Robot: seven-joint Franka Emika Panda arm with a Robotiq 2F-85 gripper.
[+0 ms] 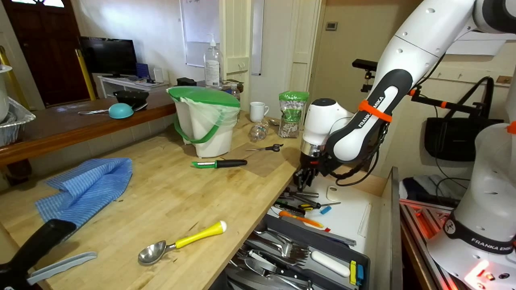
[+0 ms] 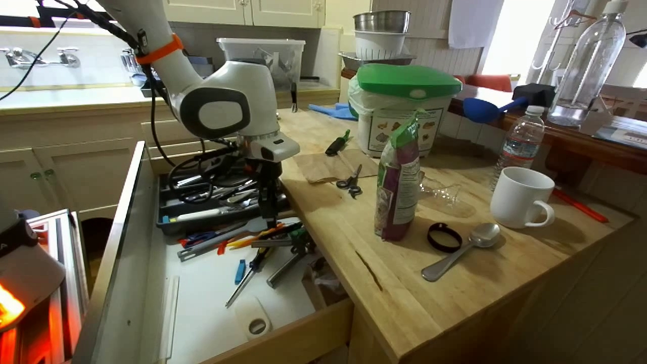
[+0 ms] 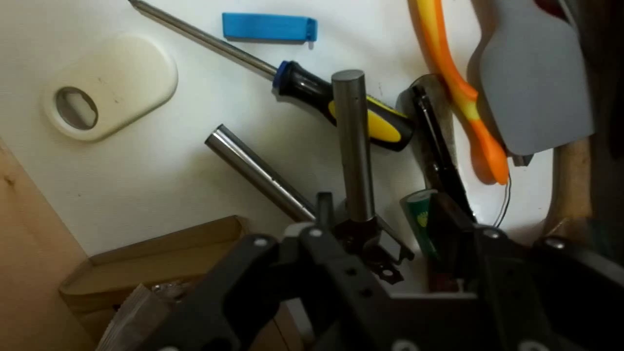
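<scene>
My gripper points down into the open drawer, its fingers apart. In the wrist view, a metal tool with two tubular handles (image 3: 354,140) lies under and partly between the fingers; its pivot end is largely hidden by them. One handle rests across the grip of a black-and-yellow screwdriver (image 3: 304,85). Exterior view 2 has the gripper (image 2: 268,215) beside the counter edge, with a tubular handle (image 2: 285,270) slanting across the drawer floor below. Contact between fingers and tool is unclear.
The drawer also holds a blue clip (image 3: 266,27), a white oval piece with a hole (image 3: 126,82), a grey spatula (image 3: 535,82), an open cardboard box (image 3: 169,251) and a dark cutlery tray (image 1: 365,270). The wooden counter (image 1: 193,198) borders the drawer closely.
</scene>
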